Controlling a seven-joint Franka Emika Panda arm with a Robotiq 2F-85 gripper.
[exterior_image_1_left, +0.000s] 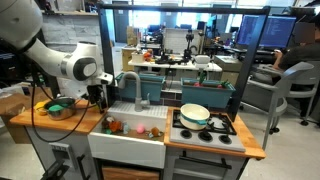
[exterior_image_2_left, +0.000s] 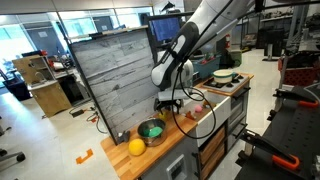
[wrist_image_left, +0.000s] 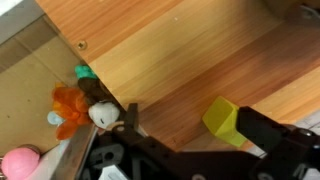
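Note:
A yellow block (wrist_image_left: 222, 122) stands on the wooden counter (wrist_image_left: 150, 60). In the wrist view it lies between the two black fingers of my gripper, nearer the right one. The fingers are open, and the block is not clamped. In exterior view 1 my gripper (exterior_image_1_left: 98, 98) is low over the counter left of the sink, and it largely hides the block.
A metal pan (exterior_image_2_left: 152, 129) with a green item in it and a yellow round object (exterior_image_2_left: 137, 146) are close by on the counter. The white sink (exterior_image_1_left: 130, 150) holds several toys. A pot (exterior_image_1_left: 195, 116) stands on the stove at right.

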